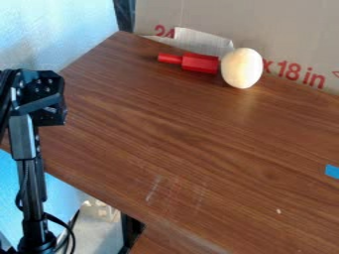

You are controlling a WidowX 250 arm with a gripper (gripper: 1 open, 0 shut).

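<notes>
A black robot arm (pixel 27 139) stands at the left edge, its gripper end (pixel 40 99) raised beside the table's left side, well apart from the objects; whether its fingers are open or shut is unclear. At the back of the wooden table (pixel 172 159) lie a red cylindrical object with a thinner handle (pixel 199 63) and, just right of it, a white egg-shaped object (pixel 241 68).
A cardboard sheet (pixel 304 35) with red print backs the table, with a crumpled pale piece (pixel 199 40) behind the red object. A blue strip (pixel 332 171) is at the right edge. The table's middle is clear.
</notes>
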